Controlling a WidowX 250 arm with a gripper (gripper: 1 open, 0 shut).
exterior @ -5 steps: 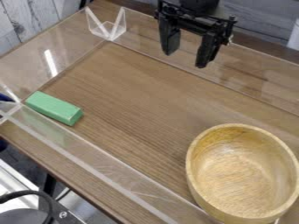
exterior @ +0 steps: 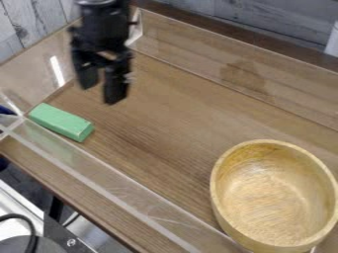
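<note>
My black gripper [exterior: 85, 75] hangs over the wooden table at the upper left, its fingers blurred and apart, open, with nothing visible between them. A green block [exterior: 61, 123] lies on the table below it, near the left edge. A large pale yellow bowl [exterior: 271, 193] sits at the lower right.
The middle and upper right of the table [exterior: 185, 99] are clear. Clear plastic edging runs along the left side, and dark cables lie outside it at the lower left.
My gripper has moved from the upper right across to the left and downward, toward the green block. The block and bowl have stayed in place.
</note>
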